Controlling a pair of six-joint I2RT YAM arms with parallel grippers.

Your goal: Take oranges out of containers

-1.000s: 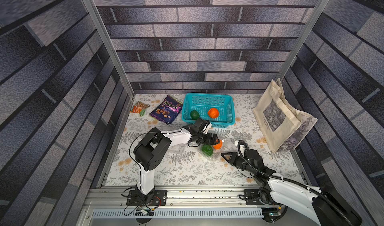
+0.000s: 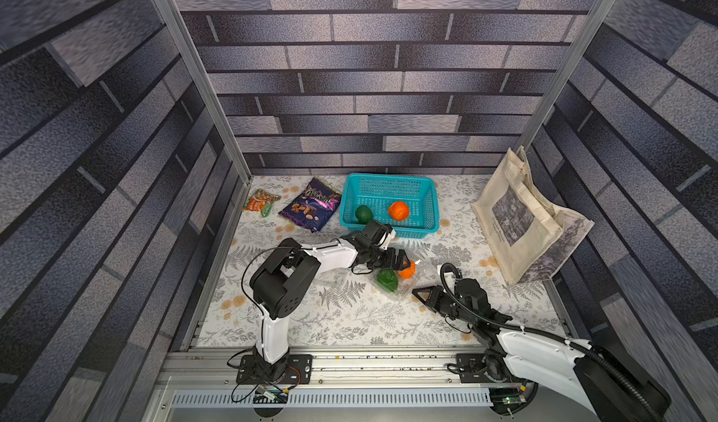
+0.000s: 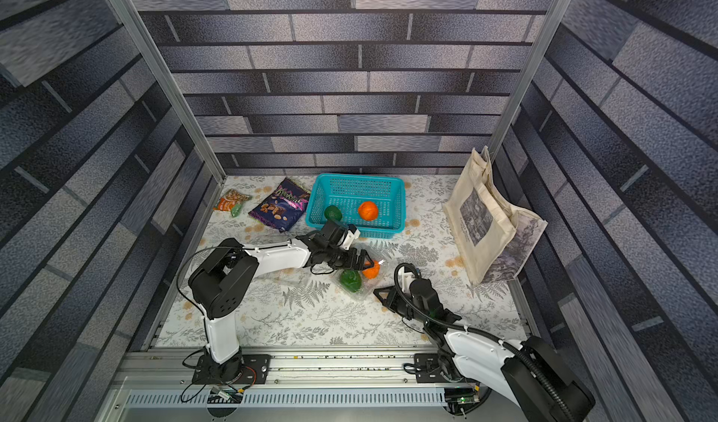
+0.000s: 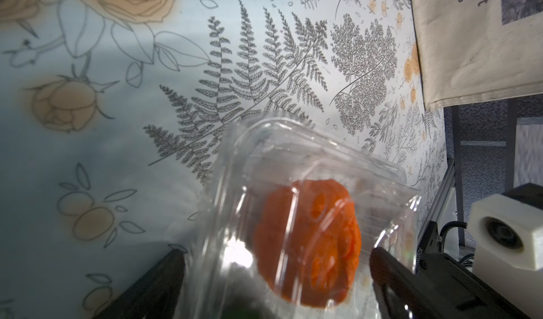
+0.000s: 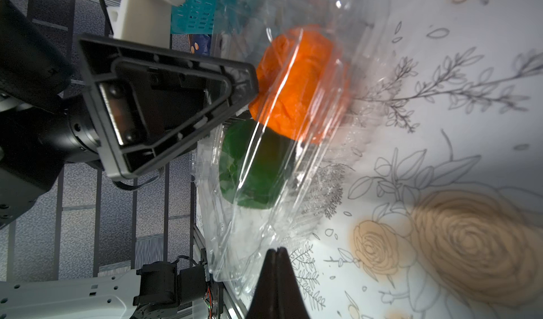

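Observation:
A clear plastic container (image 5: pixel 237 228) on the table holds an orange (image 5: pixel 297 84) and a green item (image 5: pixel 254 166). My left gripper (image 2: pixel 396 259) stands open over the container's orange end; in its wrist view the fingers flank the clear plastic above the orange (image 4: pixel 308 242). My right gripper (image 3: pixel 383 296) is shut at the container's front right, nothing seen between its fingers. A teal basket (image 2: pixel 351 190) at the back holds a second orange (image 2: pixel 398 211) and another green item (image 2: pixel 363 213).
A canvas tote bag (image 3: pixel 486 235) stands at the right. A dark snack bag (image 3: pixel 280 205) and a small orange packet (image 3: pixel 230 201) lie at the back left. The front left tabletop is mostly clear.
My right arm and gripper have shifted very slightly. The left arm, container and basket look unchanged.

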